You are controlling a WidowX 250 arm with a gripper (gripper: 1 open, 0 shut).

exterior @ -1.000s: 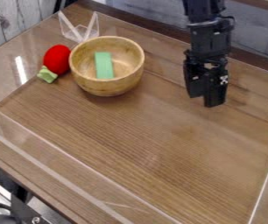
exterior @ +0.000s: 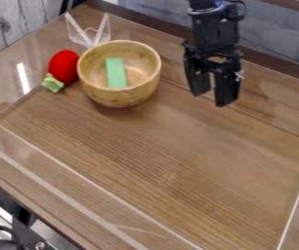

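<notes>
My gripper is a dark assembly reaching down from the top over the wooden table, at the upper middle right. It appears open, and I see nothing clearly held in it. A yellow-tan bowl with a green block inside stands to its left.
A red object lies at the far left, beside a small light-green object. The front and right of the table are clear. Dark areas border the table at the top left and bottom left.
The gripper has shifted slightly over the last second, staying at the upper right of the bowl. The bowl and the objects on the left look unmoved.
</notes>
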